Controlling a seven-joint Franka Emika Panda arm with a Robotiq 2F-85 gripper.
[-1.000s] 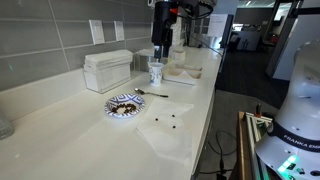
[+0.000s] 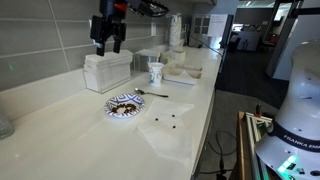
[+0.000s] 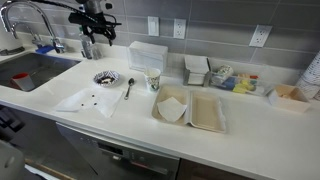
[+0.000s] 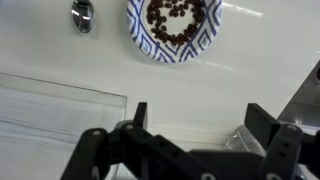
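My gripper (image 2: 108, 48) hangs above the counter near the back wall, its fingers spread apart with nothing between them. In the wrist view, the gap between the fingertips is wide and bare counter shows beyond it. A blue-and-white patterned bowl (image 2: 124, 106) rests on the counter below the gripper; small dark brown pieces (image 4: 174, 18) lie inside it. Beside the bowl is a metal spoon (image 2: 152, 94), with its shiny end (image 4: 83, 15) at the top left of the wrist view. A white paper sheet (image 2: 165, 140) with a few dark specks lies nearer the counter's front.
A white lidded box (image 3: 149, 55) stands against the tiled wall. Farther along are a patterned cup (image 3: 153, 78), a beige tray (image 3: 207, 111) and a grey basket of packets (image 3: 239, 84). A sink (image 3: 30, 68) lies at the other end. The front left counter is clear.
In exterior view 1, my gripper has moved steadily left, from over the cup to in front of the white box. The bowl, spoon and sheet have not moved.
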